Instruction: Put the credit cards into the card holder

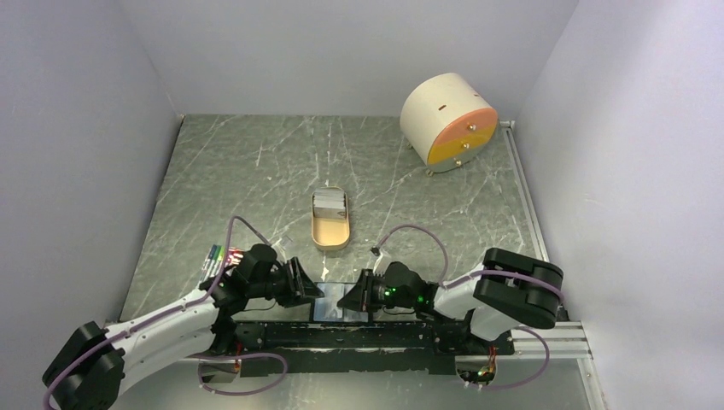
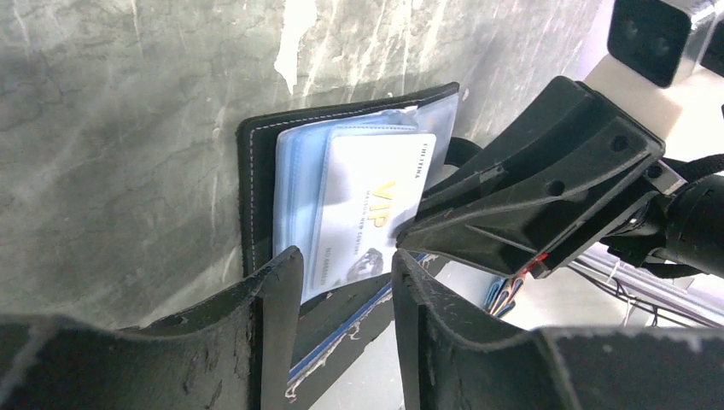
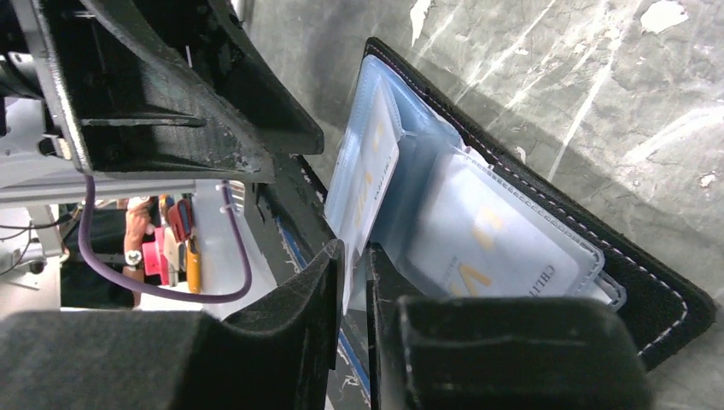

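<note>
The black card holder [image 2: 248,184] lies open at the table's front edge, with clear bluish sleeves [image 2: 294,162] inside. A white card with gold VIP lettering [image 2: 367,196] sits in a sleeve. Above its lower end, my left gripper is open, its fingers apart with nothing held. In the right wrist view, one white card in its sleeve [image 3: 369,171] stands tilted up. Its lower edge runs into the narrow gap of my right gripper, which is slightly open around it. Another white card [image 3: 478,231] lies flat in the holder's right side.
A tan tray [image 1: 330,235] with a stack of pale cards [image 1: 329,201] at its far end stands behind the holder. Colored markers [image 1: 211,260] lie beside the left arm. A round drawer box [image 1: 448,120] stands at the back right; the table's middle is otherwise clear.
</note>
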